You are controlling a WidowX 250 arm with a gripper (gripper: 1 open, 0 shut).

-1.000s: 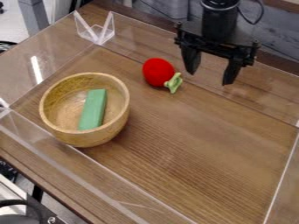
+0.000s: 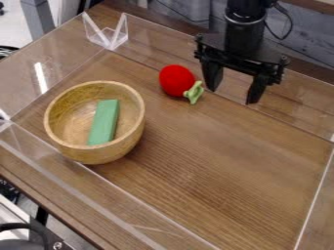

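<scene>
My black gripper (image 2: pixel 237 78) hangs at the upper middle right, its two fingers spread apart with nothing seen between them. Left of it, a red round object (image 2: pixel 178 80) lies on the wooden table, with a small light-green piece (image 2: pixel 194 93) touching its right side. At the left, a beige bowl (image 2: pixel 58 118) holds a green bar-shaped object (image 2: pixel 100 129).
A clear plastic item (image 2: pixel 108 33) stands at the back left. A grey wall runs along the back right. The front and right of the table (image 2: pixel 222 186) are bare. Dark cables lie at the lower left edge.
My gripper has shifted slightly over the last second, staying above the same area. The objects on the table have not moved.
</scene>
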